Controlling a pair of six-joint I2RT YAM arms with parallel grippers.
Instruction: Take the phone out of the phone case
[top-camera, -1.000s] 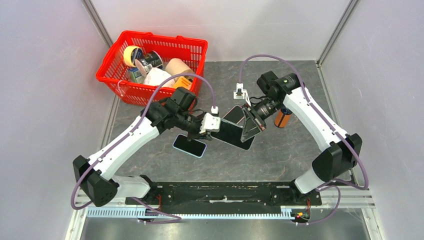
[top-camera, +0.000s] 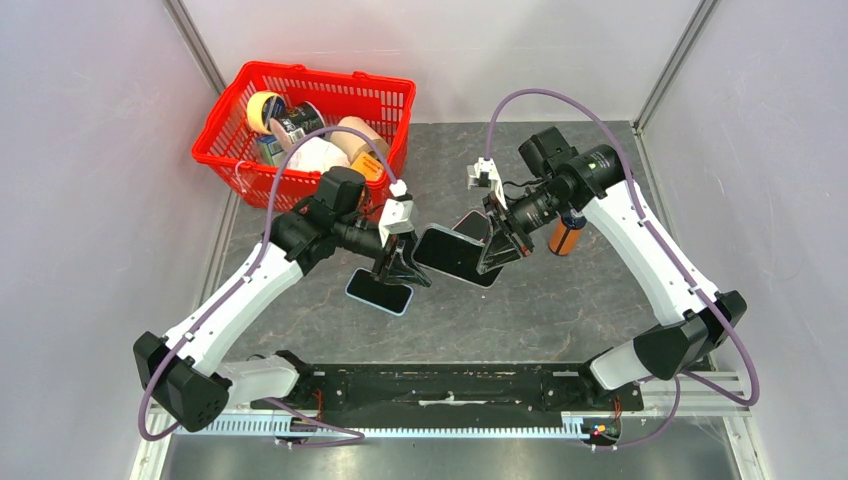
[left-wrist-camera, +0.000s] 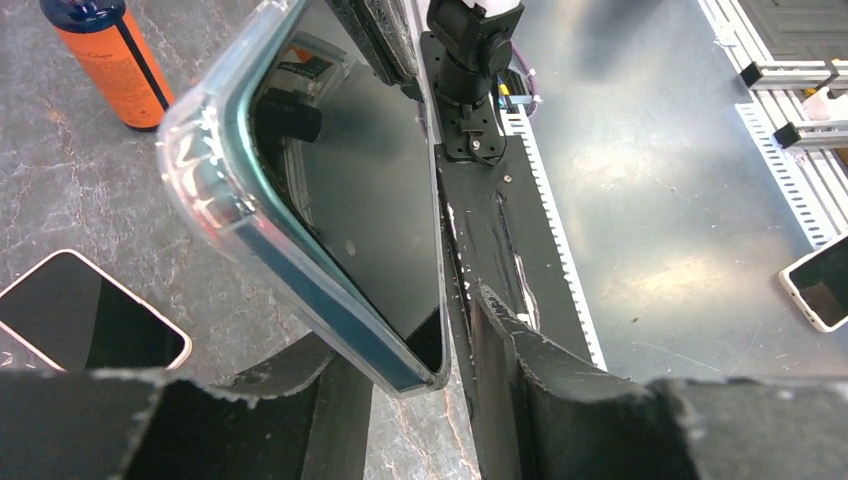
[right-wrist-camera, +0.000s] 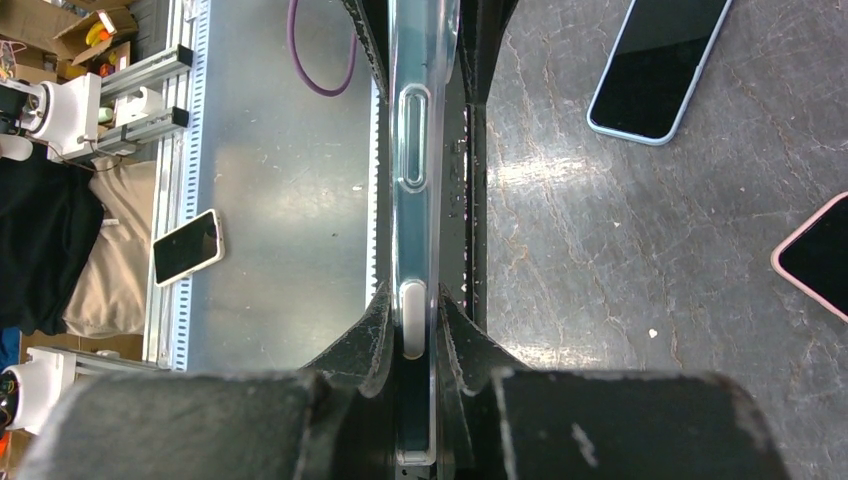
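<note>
A black-screened phone (top-camera: 455, 258) in a clear case is held raised by my right gripper (top-camera: 492, 258), shut on its front and back faces; the case's buttons show between the fingers in the right wrist view (right-wrist-camera: 414, 320). My left gripper (top-camera: 410, 270) is part open just left of the phone. In the left wrist view its fingers (left-wrist-camera: 500, 390) are below the tilted case's near corner; whether they touch it cannot be told.
A blue-edged phone (top-camera: 378, 291) lies left on the grey table; a pink-edged phone (left-wrist-camera: 90, 310) lies beneath the held one. An orange bottle (top-camera: 566, 237) stands right. A red basket (top-camera: 220, 135) with tape rolls fills the back left.
Both arms have risen and drawn slightly apart since about a second ago; the left gripper has moved left and the held phone has shifted slightly.
</note>
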